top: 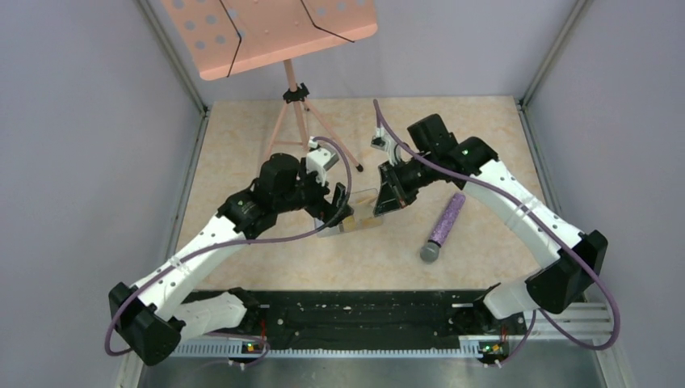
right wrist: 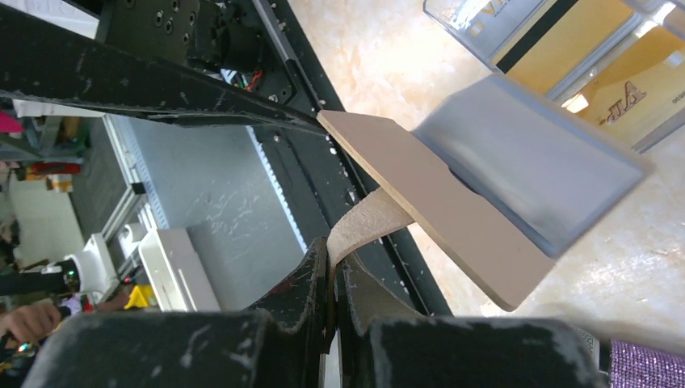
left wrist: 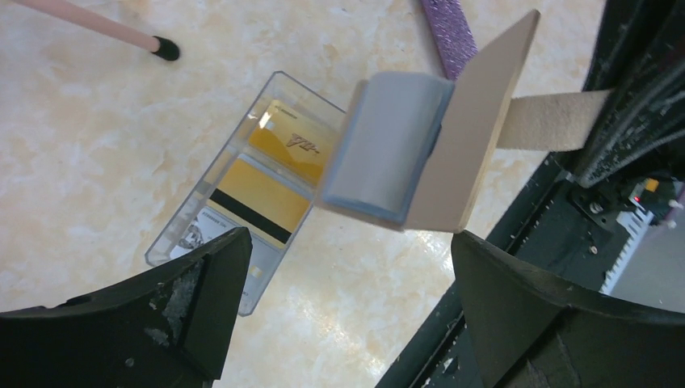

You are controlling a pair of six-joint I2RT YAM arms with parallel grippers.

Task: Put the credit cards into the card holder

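Note:
A beige card holder with blue-grey sleeves stands open. My right gripper is shut on its strap. My left gripper is open with nothing between its fingers, above and beside a clear box. Inside the box lie a gold card, a gold card with a black stripe and a silver card. In the left wrist view the holder hangs past the box's right end, and the left finger hides the box's near corner. The top view has both grippers close together over the box.
A purple microphone lies right of the box, under the right arm. A pink stand has its legs on the back left of the table. The table's front middle is clear.

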